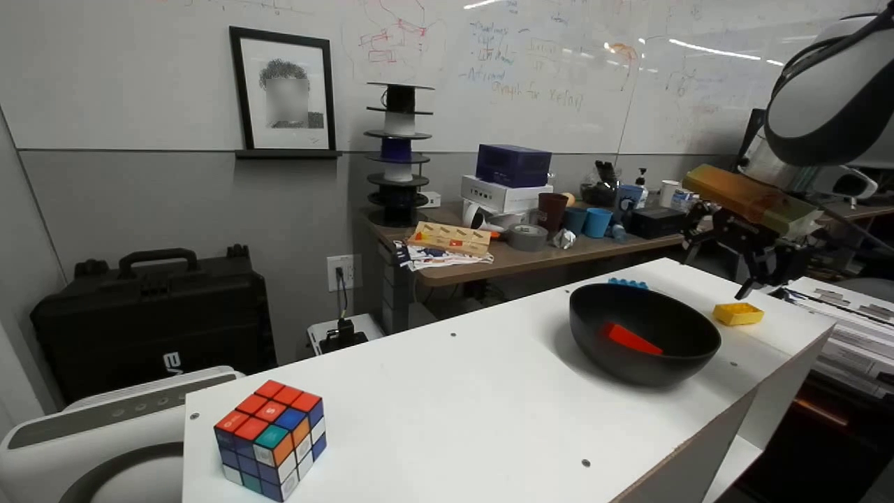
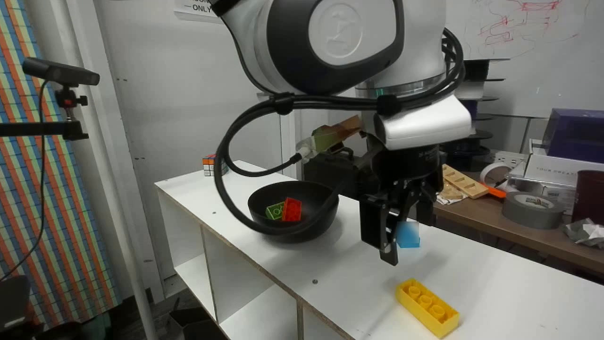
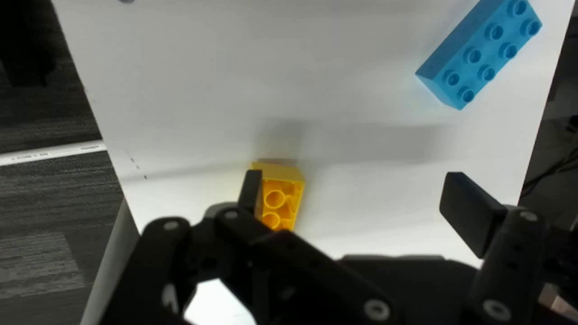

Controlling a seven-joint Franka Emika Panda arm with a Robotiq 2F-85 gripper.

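Above the far part of the white tabletop hangs my gripper, open, with nothing held between its fingers. Below it, partly hidden by the left finger in the wrist view, a yellow brick (image 3: 282, 200) lies with its hollow side up. A blue brick (image 3: 479, 54), studs up, rests at the upper right of that view. In exterior view 2 the fingers partly cover the blue brick (image 2: 408, 234), and the yellow brick (image 2: 427, 308) lies apart from them, lower in the picture. The black bowl (image 2: 266, 195) contains a red brick (image 2: 291, 209) and a green brick (image 2: 275, 211).
A Rubik's cube (image 1: 269, 436) sits at the opposite end of the tabletop (image 1: 436, 402), with bare surface between it and the bowl. The shelf's edge drops off close to the yellow brick. A cluttered brown desk (image 1: 503, 267) stands behind.
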